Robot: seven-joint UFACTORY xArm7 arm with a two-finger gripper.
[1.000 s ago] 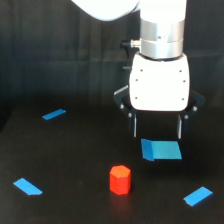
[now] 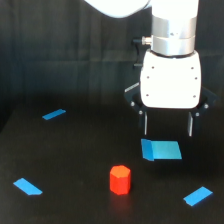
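My gripper [image 2: 168,134] hangs at the right of the camera view, pointing down, its two dark fingers wide apart with nothing between them. Just below the fingertips in the picture lies a blue piece [image 2: 167,150] with a darker left face; whether the fingers are above it or behind it is hard to judge. Nearer the camera and to the left of it, a small red six-sided block [image 2: 120,180] stands upright on the dark table, clear of the gripper.
Flat blue strips mark the table: one at the back left [image 2: 54,114], one at the front left [image 2: 27,187] and one at the front right [image 2: 198,196]. The black table [image 2: 70,150] is bare across its left and middle except for the red block and the blue strips. A dark curtain closes off the back.
My gripper has shifted a little to the right, its fingers still apart. The blue piece and the red block lie where they were.
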